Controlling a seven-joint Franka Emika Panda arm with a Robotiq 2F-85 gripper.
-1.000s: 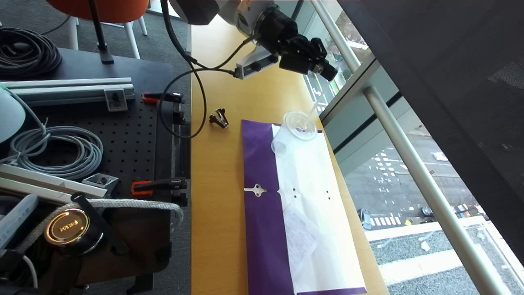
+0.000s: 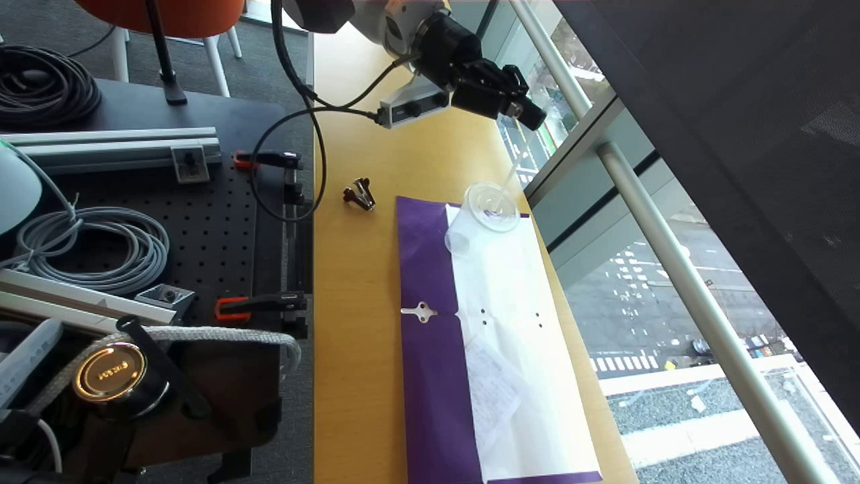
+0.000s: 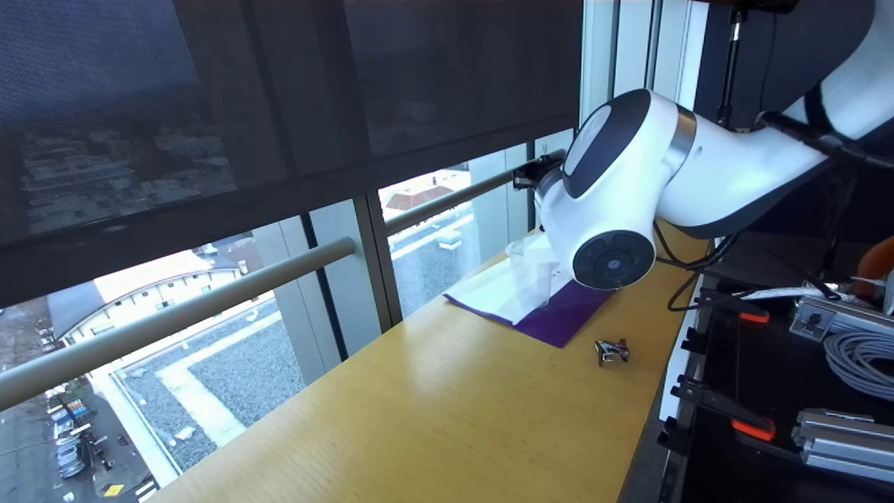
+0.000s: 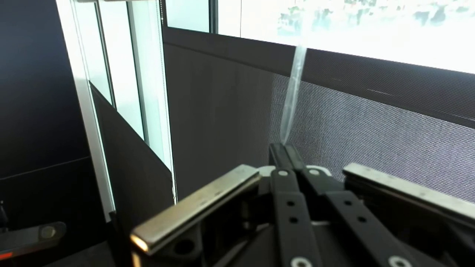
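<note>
My gripper is raised over the window side of the table. In the wrist view, its dark fingers are shut on a thin, clear straw, which sticks out from the tips. In exterior view 1, the pale straw shows faintly between my gripper and the cup; whether its far end is inside or only in line with the cup, I cannot tell. Standing on the purple and white sheet is a clear plastic cup with a round top. From exterior view 2, the cup appears upright beside the arm's wrist.
A small metal-and-dark clip-like object lies left of the sheet. The window rail runs close along the table's right edge. Bare wooden table stretches across the foreground of exterior view 2.
My gripper has shifted slightly left in exterior view 1, and the straw has moved a little with it. The cup, sheet and clip-like object stay where they were.
</note>
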